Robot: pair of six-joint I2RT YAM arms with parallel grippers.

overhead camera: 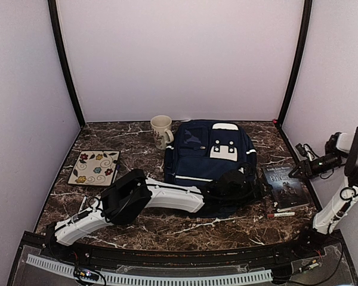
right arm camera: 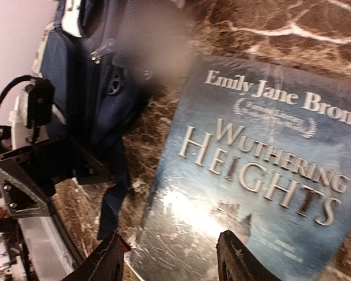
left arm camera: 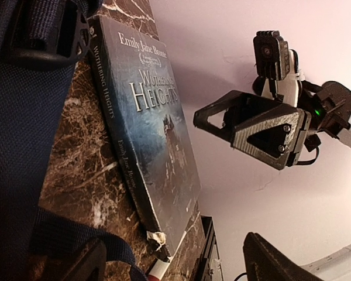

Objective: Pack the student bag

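The navy student bag (overhead camera: pixel 194 158) lies on the table, its lower right part covered by my left arm. To its right a dark blue book, Wuthering Heights (overhead camera: pixel 284 187), rests flat on the tabletop. My left gripper (overhead camera: pixel 264 189) is at the bag's right side, close to the book; in the left wrist view its fingers (left arm camera: pixel 269 260) stand wide apart, with a bag strap (left arm camera: pixel 76 231) near the left one. My right gripper (overhead camera: pixel 296 161) is open above the book's right side. In the right wrist view the book's cover (right arm camera: pixel 240 193) fills the space beyond its empty fingers (right arm camera: pixel 234 257).
A cream mug (overhead camera: pixel 161 131) stands behind the bag's left corner. The flower-patterned board (overhead camera: pixel 95 167) lies at the left. A white-and-red marker (overhead camera: pixel 281 214) sits just in front of the book. Walls close in the table at the back and sides; its front strip is mostly clear.
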